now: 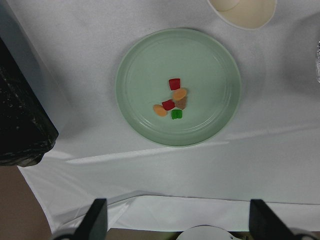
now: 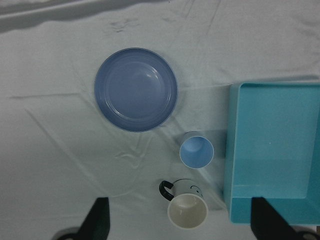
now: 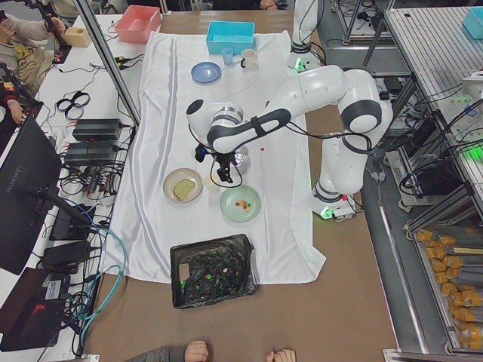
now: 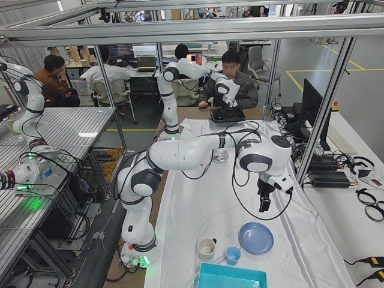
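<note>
My left gripper is open above a green plate [image 1: 150,120] holding several small red, orange, brown and green pieces; a cream cup [image 1: 245,15] stands beyond it. My right gripper is open over the white cloth, above a blue plate [image 2: 135,90], a blue cup [image 2: 196,150], a mug with a black handle [image 2: 186,210] and a teal bin [image 2: 270,145]. Both grippers have nothing between their fingers.
A black-lined bin [image 3: 213,271] lies at the near end of the cloth, beside a beige plate [image 3: 170,185] with a yellow item. A person [image 4: 231,81] sits at that end. Clear cloth surrounds the blue plate.
</note>
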